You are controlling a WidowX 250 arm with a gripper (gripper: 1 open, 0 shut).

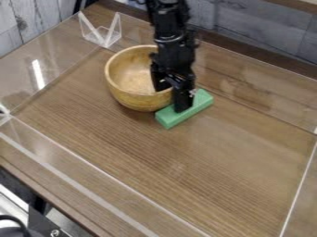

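Note:
The black gripper (171, 80) reaches down from the top of the view over the right side of a tan bowl (133, 87). Its lower end is just above a green rectangular block (186, 113) that lies on the wooden table beside the bowl's lower right. The gripper is open by what little shows; its fingers are dark and partly blurred, and whether they touch the block is unclear.
A clear wire-like or plastic item (99, 31) stands at the upper left. The wooden table (158, 176) is clear in front and to the right. A dark object sits at the lower left corner.

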